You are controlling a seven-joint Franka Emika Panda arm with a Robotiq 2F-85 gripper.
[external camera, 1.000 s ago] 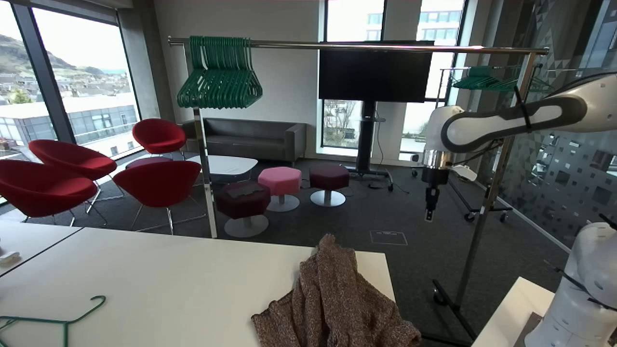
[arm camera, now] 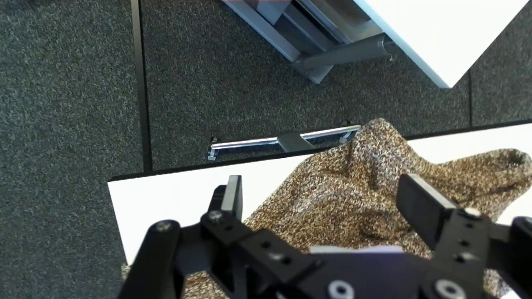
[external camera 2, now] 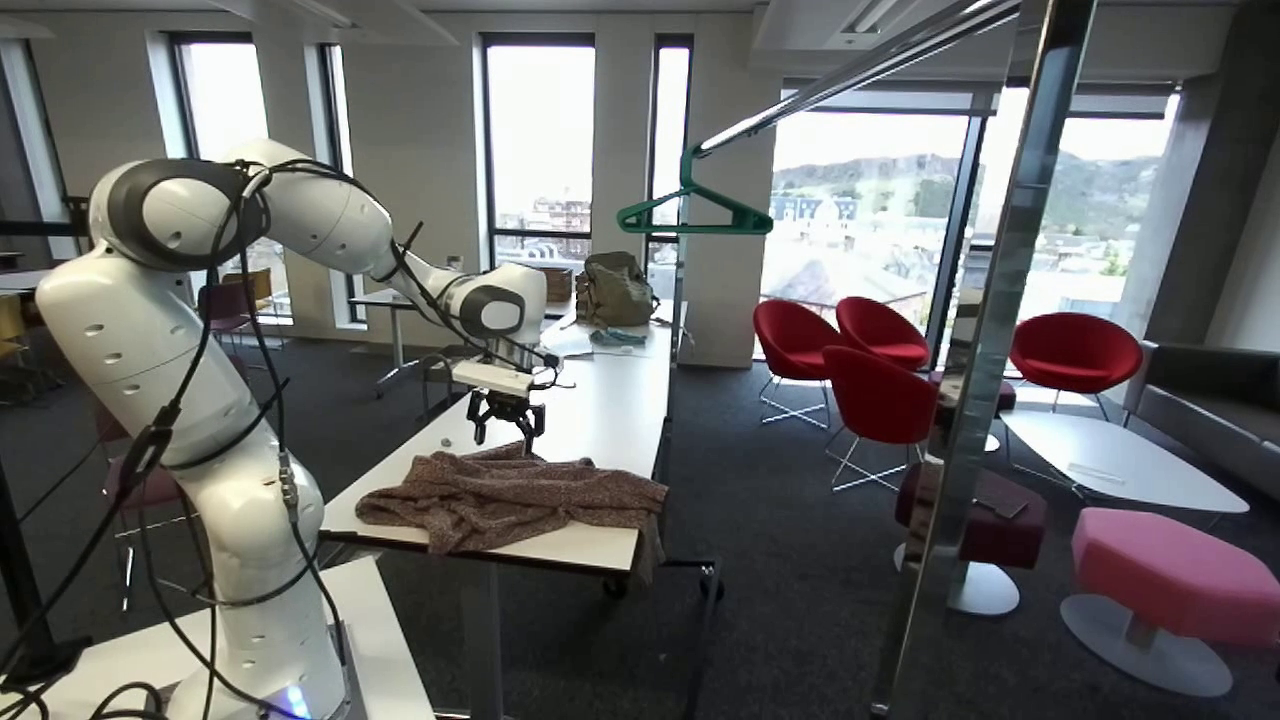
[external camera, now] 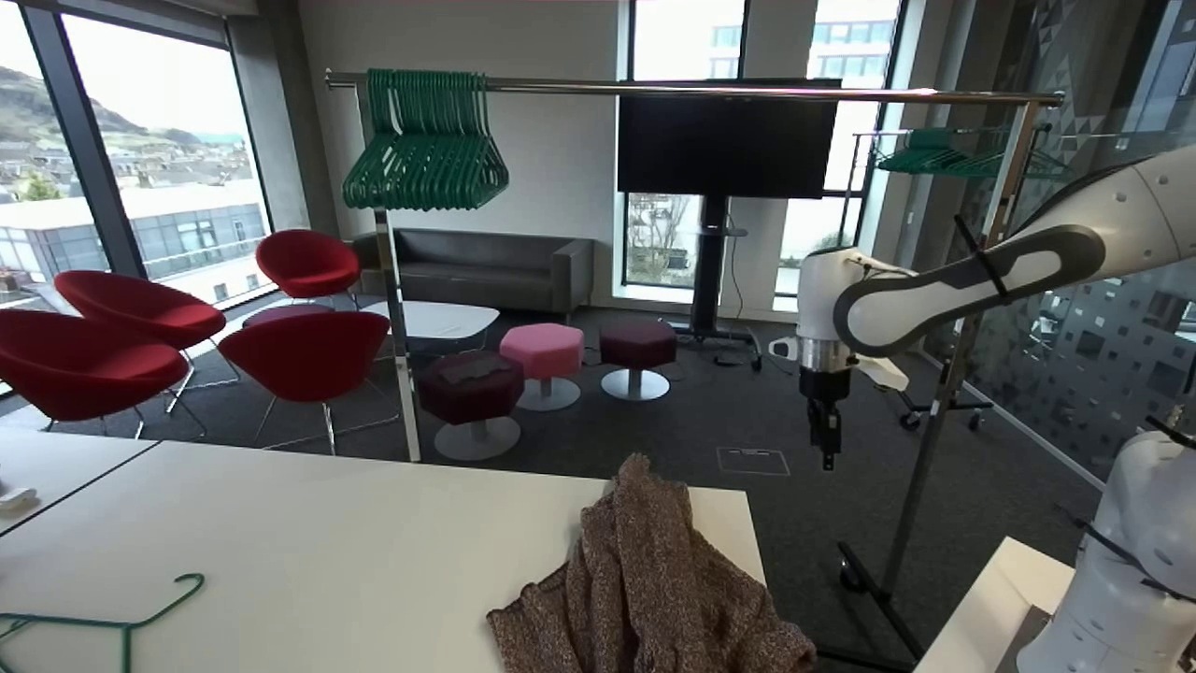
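A brown knitted garment [external camera: 662, 583] lies rumpled over the corner of the white table [external camera: 314, 538]; in exterior view 2 part of this garment [external camera 2: 516, 498] droops over the table's edge. My gripper [external camera 2: 506, 430] is above it there, fingers pointing down and spread apart. From the wrist, the garment [arm camera: 339, 199] shows below and between the parted fingers of my gripper, with nothing held. Exterior view 1 sees the gripper [external camera: 827, 460] edge-on. On that table a green hanger [external camera: 123, 621] lies at the lower left, partly cut off by the frame.
A metal clothes rail [external camera: 695, 86] crosses behind the table, with several green hangers [external camera: 426, 146] bunched at its left end. Its upright [external camera: 942, 415] stands near the arm. A backpack [external camera 2: 614, 288] sits at the table's far end. Most of the tabletop is bare.
My arm has come lower and a little left in exterior view 1, and the gripper with it. The garment and the hanger lie as before.
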